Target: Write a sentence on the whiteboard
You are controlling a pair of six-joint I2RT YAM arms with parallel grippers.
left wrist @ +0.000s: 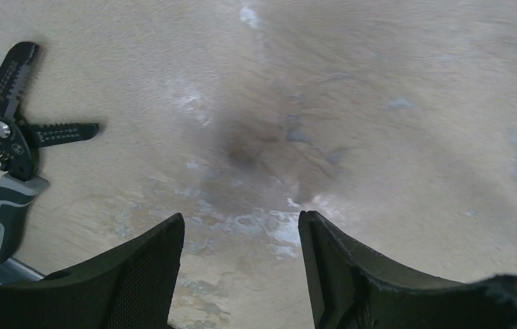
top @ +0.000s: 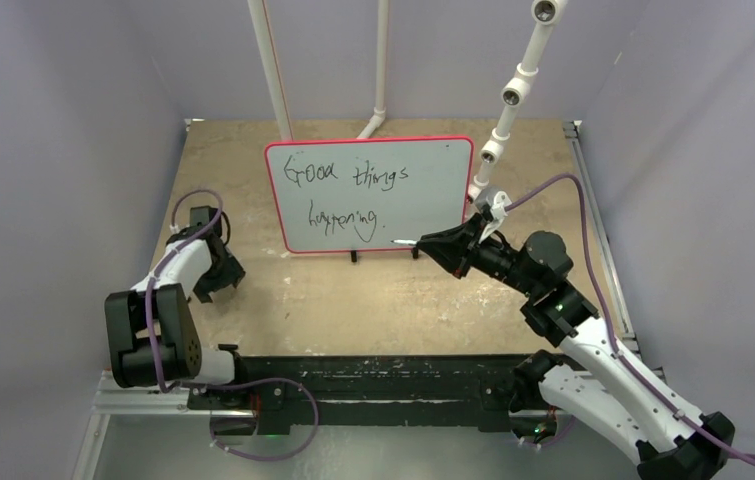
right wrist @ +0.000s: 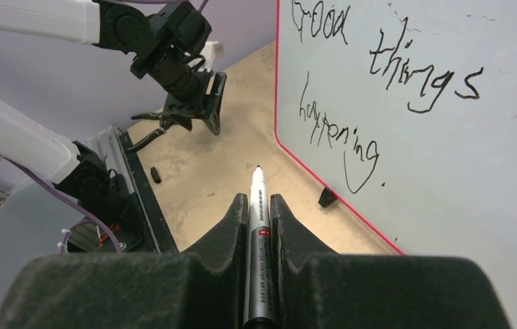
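The whiteboard, red-rimmed, stands tilted on the table with "Good things happening." in black handwriting. My right gripper is shut on a marker, whose bare black tip points left. In the right wrist view the tip appears apart from the board, near its lower edge. At the table's left side, low over the surface, my left gripper stands part open. Only bare table shows between its fingers. A small black piece, perhaps the marker's cap, lies near the front edge.
A spring-handled cutting tool lies left of my left gripper. Small black feet stick out under the board. White pipes rise behind it. The table in front of the board is clear.
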